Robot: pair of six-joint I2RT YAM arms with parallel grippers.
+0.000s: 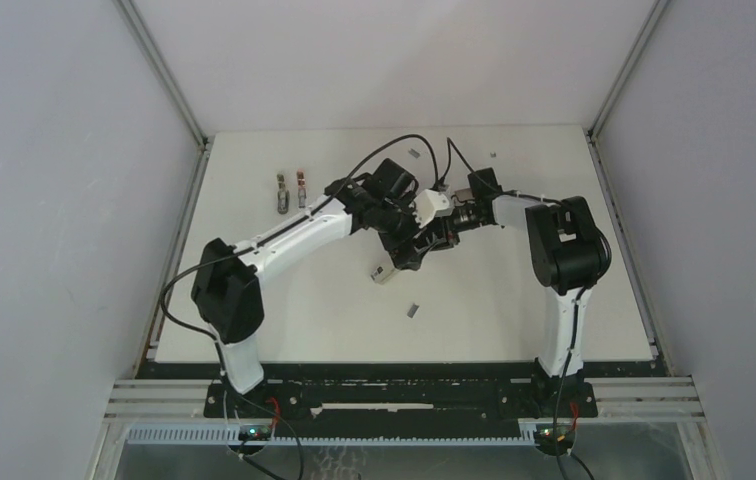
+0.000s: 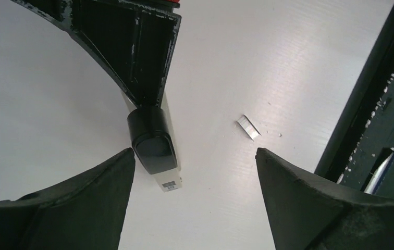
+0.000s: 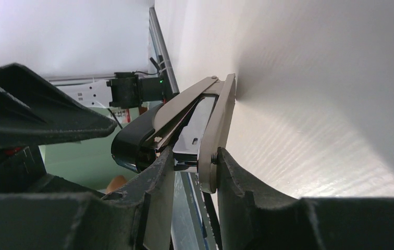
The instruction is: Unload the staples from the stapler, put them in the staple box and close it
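Observation:
My right gripper is shut on the stapler (image 3: 217,130), whose beige arms, metal channel and black cap show in the right wrist view. The stapler's parts are spread at a narrow angle. In the left wrist view its black end (image 2: 156,146) and beige tip stick out below the right gripper's dark fingers (image 2: 150,52). My left gripper stands wide open, nothing between its fingers. From above, the left gripper covers most of the right one, and only the stapler's pale end (image 1: 382,272) shows. I cannot tell whether staples are inside.
On the table a short staple strip (image 1: 413,311) lies in front of the grippers. Another small strip (image 1: 414,153) lies toward the back. Two small items (image 1: 282,195) sit at back left. The front and right of the white table are mostly clear.

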